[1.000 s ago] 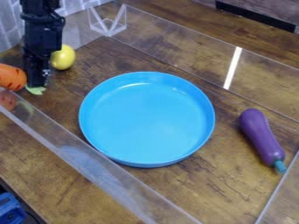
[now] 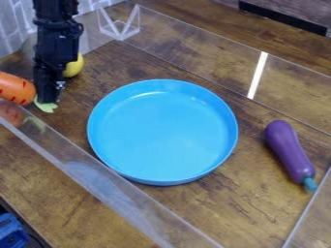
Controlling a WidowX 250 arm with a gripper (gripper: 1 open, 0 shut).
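My black gripper [image 2: 49, 95] reaches down at the left, beside an orange carrot [image 2: 15, 89] with a green top. Its fingers are low, by the carrot's green end; whether anything is between them is hard to see. A yellow lemon-like object [image 2: 75, 64] sits behind the gripper, partly hidden by it. A light blue plate [image 2: 162, 131] lies in the middle, and a purple eggplant [image 2: 287, 150] lies at the right.
Clear plastic walls border the wooden surface [image 2: 195, 208] along the left and front. A blue object [image 2: 11, 232] is at the lower left corner, outside the wall. Bare wood surrounds the plate.
The gripper has shifted slightly right and now covers more of the yellow object. The carrot sits a little differently at the gripper's side.
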